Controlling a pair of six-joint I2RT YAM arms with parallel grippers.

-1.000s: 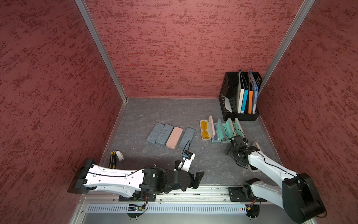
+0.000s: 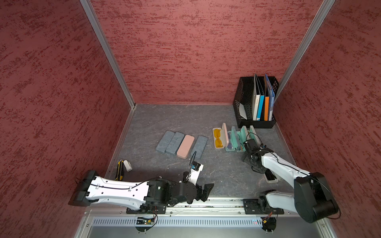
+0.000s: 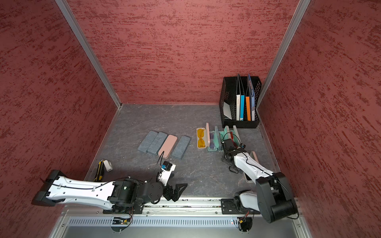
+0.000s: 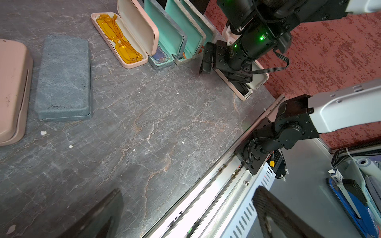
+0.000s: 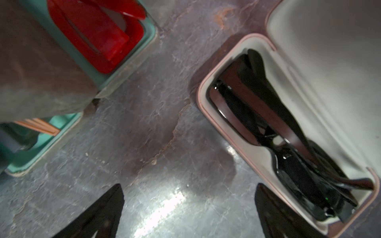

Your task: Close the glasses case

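Two rows of glasses cases lie on the grey table. At the right, a pink-rimmed case point(image 5: 246, 152) stands open with dark sunglasses point(image 5: 293, 158) inside. My right gripper is open over bare table beside it, nothing between its fingers. Upper left in the right wrist view, an open case holds red glasses point(image 5: 95, 31). A pink open case point(image 4: 139, 23) with yellow glasses point(image 4: 119, 37) and several teal-lined open cases point(image 4: 162, 27) stand side by side. Over the front edge hangs my left gripper, open and empty.
Closed cases, blue-grey point(image 2: 199, 146) and pink point(image 2: 185, 146), lie at the table's middle left. A black basket point(image 2: 256, 123) with folders stands at the back right. Bare table lies between the closed cases and the front edge.
The right arm has shifted slightly back and to the left, uncovering more of the dark sunglasses' case front. My left arm has moved a little left.
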